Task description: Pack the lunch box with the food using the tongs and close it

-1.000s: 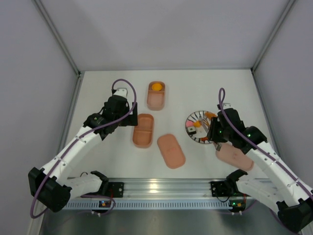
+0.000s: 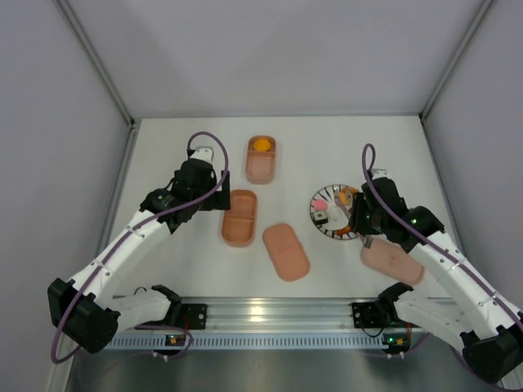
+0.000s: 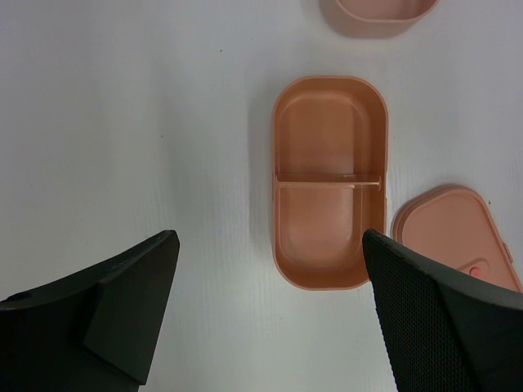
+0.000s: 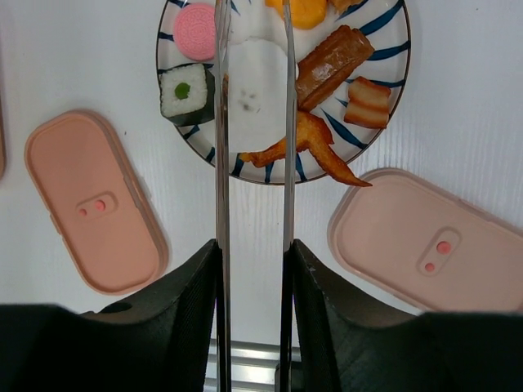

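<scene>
My right gripper is shut on metal tongs (image 4: 221, 131), whose blades stand apart over the striped plate (image 4: 398, 94). Their tips run past the frame's top. A yellow piece (image 4: 304, 11) shows behind the right blade; whether the tips touch it I cannot tell. On the plate lie a pink disc (image 4: 194, 33), a sushi roll (image 4: 181, 104), a chicken wing (image 4: 315, 140), a brown roll (image 4: 331, 67) and a layered meat piece (image 4: 367, 104). My left gripper is open above the empty two-compartment box (image 3: 329, 131).
A second box (image 2: 261, 167) stands further back, with a yellow item (image 2: 261, 144) in its rear compartment. Two pink lids lie flat, a middle lid (image 2: 286, 253) and a right lid (image 2: 394, 261). The table's left side is clear.
A yellow piece has gone from the plate's middle, leaving white there, and yellow shows near its back edge. The right arm and tongs shifted slightly; the left arm is still.
</scene>
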